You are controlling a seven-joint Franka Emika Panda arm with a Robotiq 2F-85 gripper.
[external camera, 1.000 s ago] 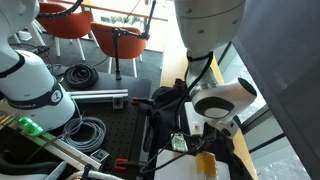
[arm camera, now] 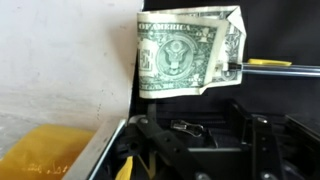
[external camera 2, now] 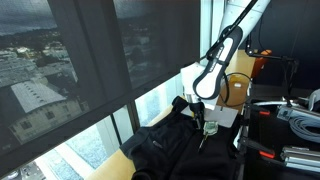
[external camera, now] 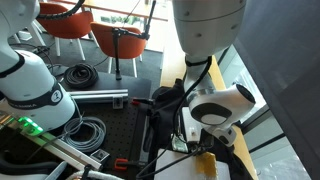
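Note:
A folded dollar bill (arm camera: 180, 55) lies on a black surface in the wrist view, its printed side facing the camera. Across its right end reaches a thin metallic pen-like rod (arm camera: 285, 70) with a yellow part beside it. My gripper is at the bottom of that view, its fingers apart, and no object shows held between them. The bill is ahead of the fingers, apart from them in the picture. In exterior view 2 a pale green patch, seemingly the bill (external camera 2: 210, 128), shows just below the arm's end.
A yellow item (external camera: 206, 164) rests on a white sheet (external camera: 180, 166) near the arm's end. Black cloth (external camera 2: 165, 145) covers much of the table. Coiled grey cable (external camera: 88, 133) lies beside another robot base (external camera: 30, 95). A window wall runs along one side.
The arm's end has come down a little and shifted slightly left in exterior view 1, covering more of the area around the bill. The sheet and yellow item look unmoved.

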